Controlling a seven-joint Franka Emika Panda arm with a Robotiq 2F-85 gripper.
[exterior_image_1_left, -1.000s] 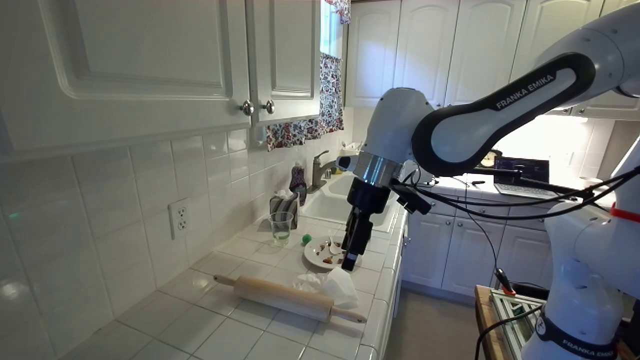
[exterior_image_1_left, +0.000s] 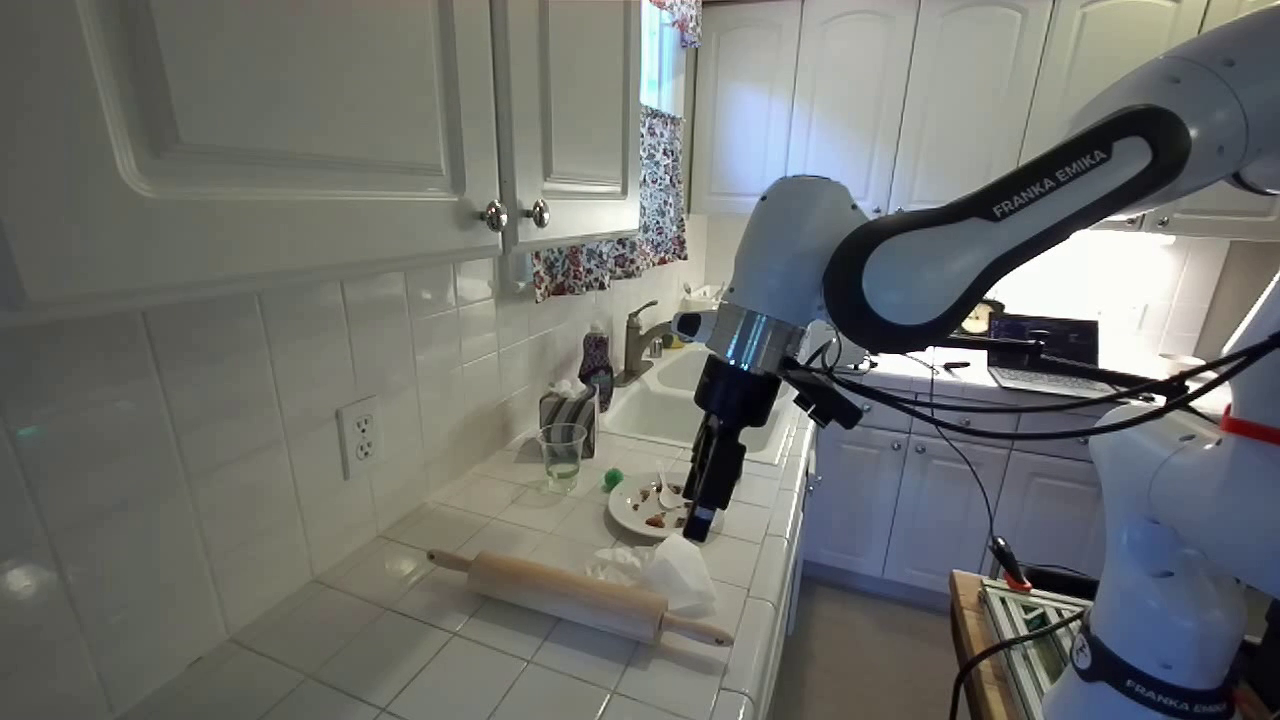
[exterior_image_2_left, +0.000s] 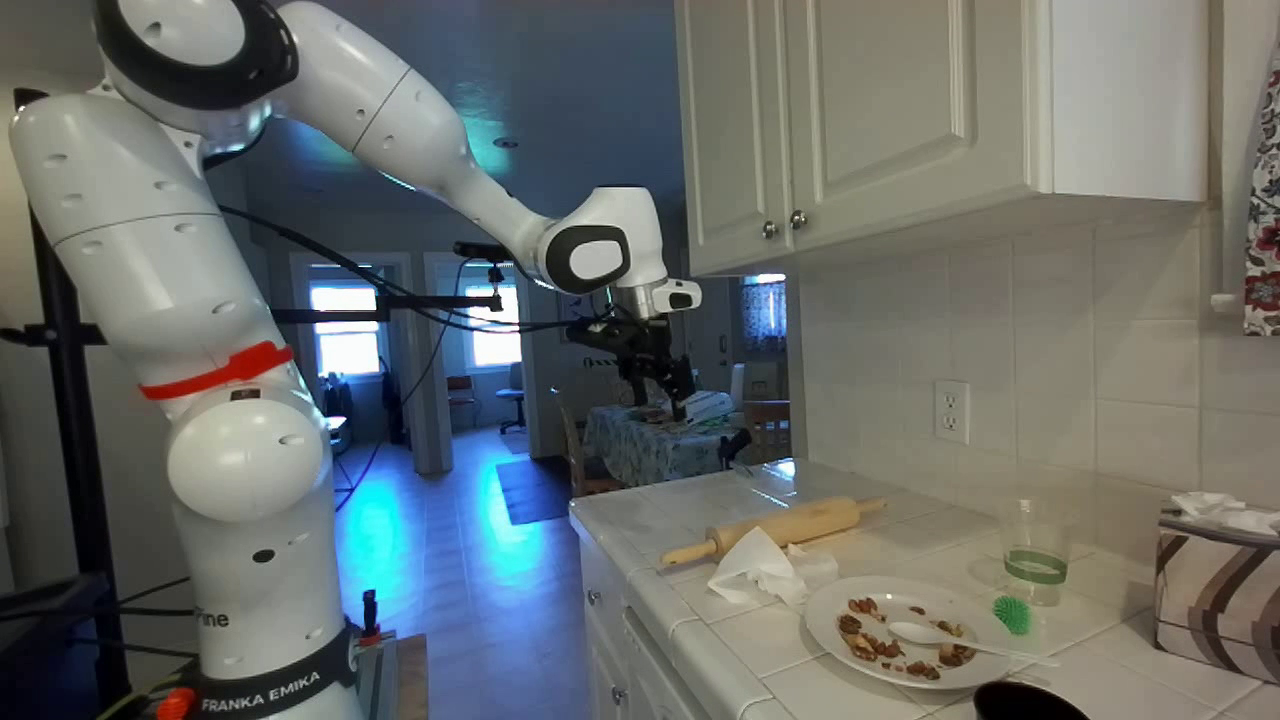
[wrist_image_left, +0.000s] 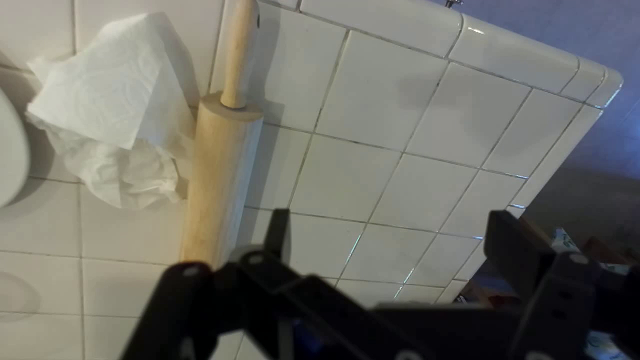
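My gripper hangs above the tiled counter, open, with only bare tile showing between its spread fingers in the wrist view. A wooden rolling pin (exterior_image_1_left: 564, 594) lies across the counter; in the wrist view it runs left of the fingers, its lower end hidden behind the gripper. Touching or close beside it is a crumpled white paper towel (exterior_image_2_left: 761, 569). A white plate (exterior_image_2_left: 834, 636) holds brown food pieces and a white plastic spoon (exterior_image_2_left: 930, 634). Near the plate sit a green scrubby ball (exterior_image_2_left: 1012, 614) and a clear cup (exterior_image_2_left: 1034, 564) with a green band.
A striped tissue box (exterior_image_2_left: 1212, 594) stands by the wall, and the sink (exterior_image_1_left: 654, 408) lies beyond it. Overhead cabinets (exterior_image_1_left: 300, 132) hang above the counter. Bare tile (wrist_image_left: 372, 174) extends to the counter's edge beyond the rolling pin.
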